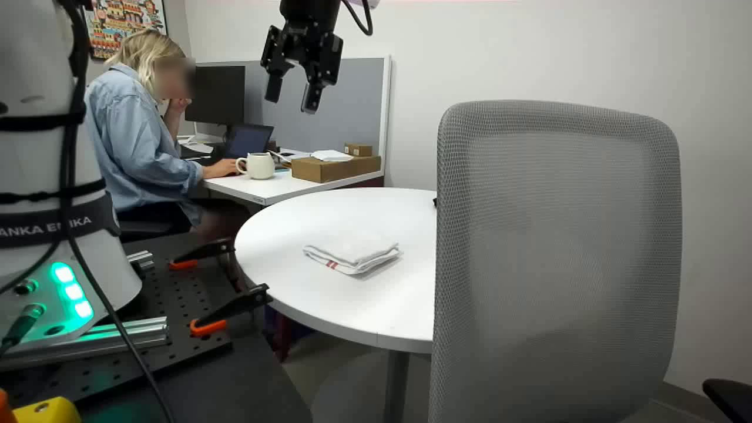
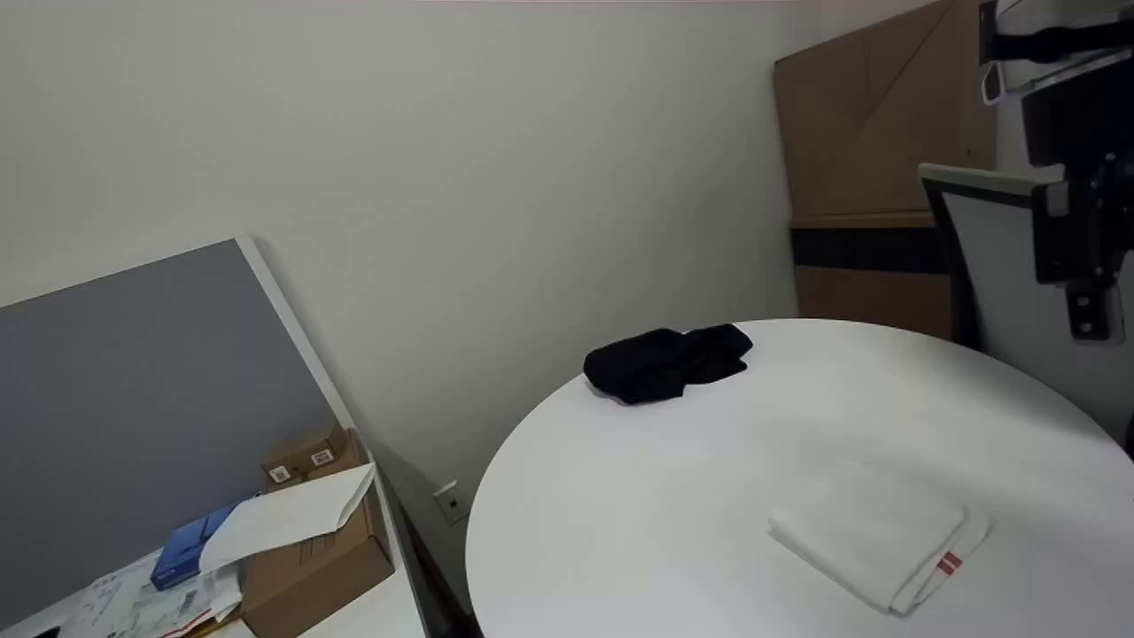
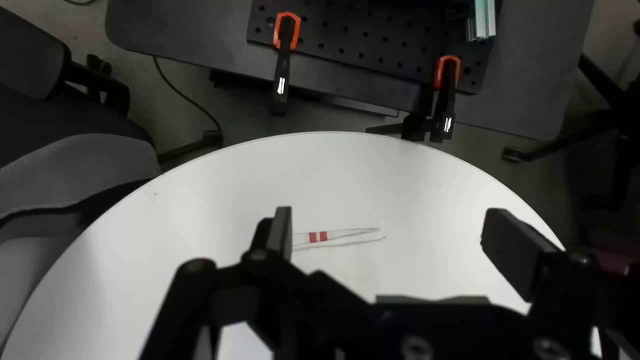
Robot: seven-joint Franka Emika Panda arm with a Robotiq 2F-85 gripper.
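A folded white cloth with a red stripe (image 1: 352,255) lies flat on the round white table (image 1: 303,296). In exterior view 2 the same cloth (image 2: 877,537) rests on the right part of the tabletop. High above the table hangs my gripper (image 1: 290,101), its fingers wide apart with nothing between them. From the wrist, the gripper frames the striped edge of the cloth (image 3: 339,237) well below; the rest of it is partly hidden by the gripper body. A crumpled black cloth (image 2: 664,363) sits near the table's far edge by the wall.
A grey mesh chair (image 1: 557,268) blocks part of the table in exterior view 1. Someone in a denim shirt (image 1: 137,134) sits at the neighbouring desk with a white mug (image 1: 258,165). Clamps (image 3: 282,72) jut toward the table from the robot's base. Bare tabletop surrounds the white cloth.
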